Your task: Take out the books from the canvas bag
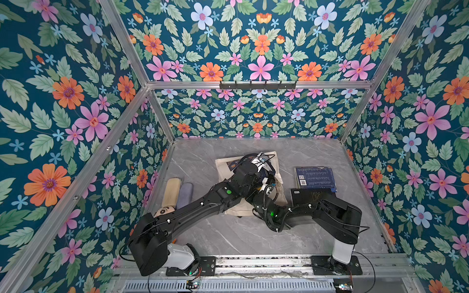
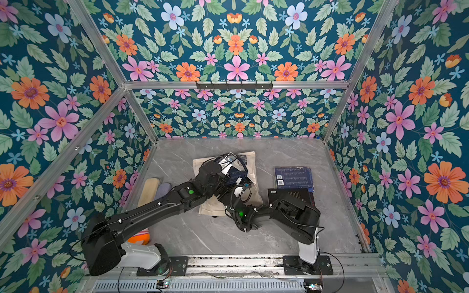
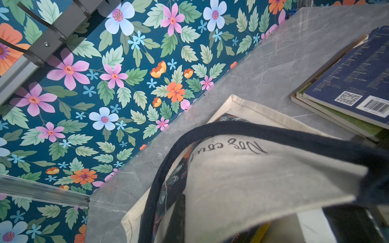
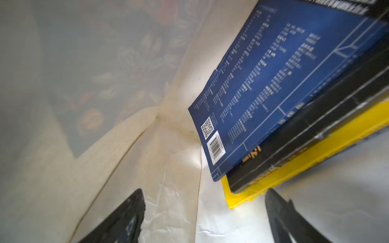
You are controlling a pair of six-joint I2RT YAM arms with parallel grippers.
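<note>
The cream canvas bag (image 1: 227, 163) lies at the middle back of the table. My left gripper (image 1: 259, 168) is over its mouth; the left wrist view shows the bag's flap and dark strap (image 3: 247, 129), the fingers mostly hidden, so their state is unclear. My right gripper is inside the bag, part open, with a blue book (image 4: 259, 81), a black book (image 4: 304, 137) and a yellow one (image 4: 291, 170) just beyond its fingertips. Nothing is between its fingers.
A blue book pile (image 1: 313, 176) and a black book (image 1: 307, 197) lie right of the bag. Rolled cloths (image 1: 171, 193) lie at the left. The back corners of the table are clear.
</note>
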